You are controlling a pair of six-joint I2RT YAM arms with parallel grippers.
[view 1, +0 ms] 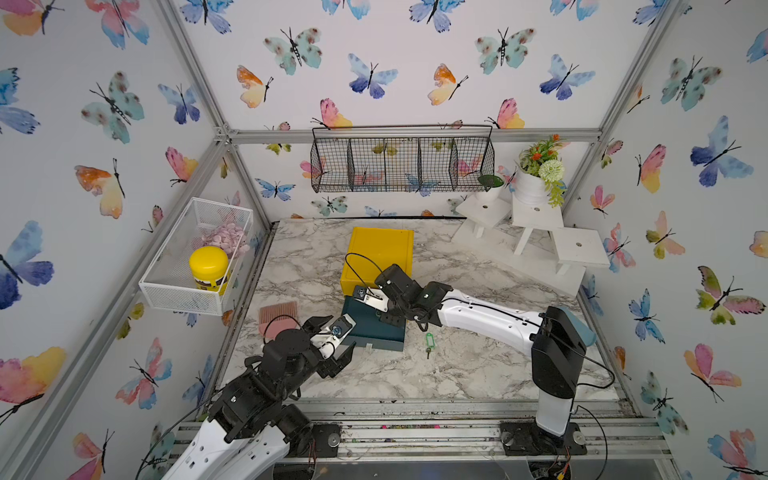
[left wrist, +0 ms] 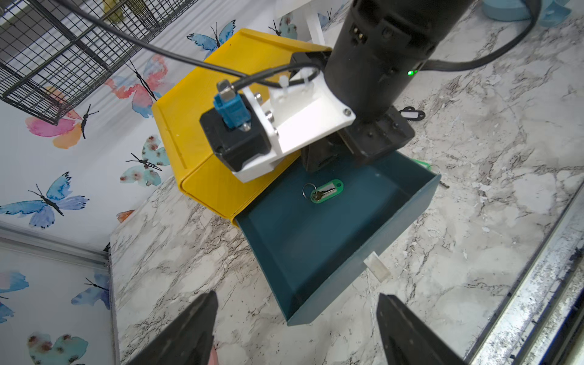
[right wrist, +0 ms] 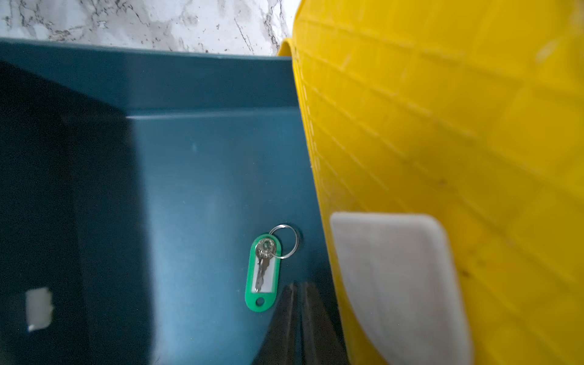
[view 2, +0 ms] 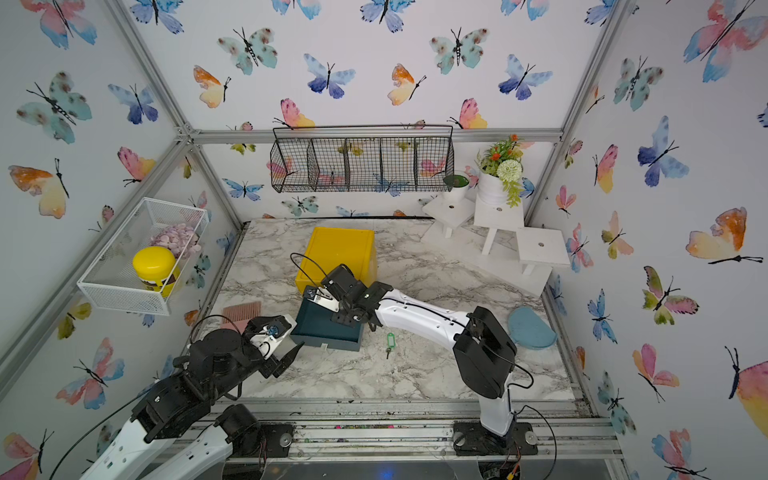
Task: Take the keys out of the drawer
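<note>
A key with a green tag and a ring (right wrist: 263,273) lies flat on the floor of the dark teal drawer (right wrist: 200,176), close to the yellow cabinet front. The drawer stands pulled out of the yellow cabinet (view 1: 382,244). My right gripper is over the drawer, its fingers nearly together with a narrow gap and nothing between them. Their tips appear just beside the tag. On the table right of the drawer lies another green-tagged key (view 1: 429,344). My left gripper stands open and empty in front of the drawer's left side.
A black tag (left wrist: 412,113) lies on the table beyond the right arm. The pink ribbed mat (view 2: 240,313) is left of the drawer. White steps (view 1: 520,256) stand back right, and a blue dish (view 2: 531,328) sits at the right. Front-right table is mostly clear.
</note>
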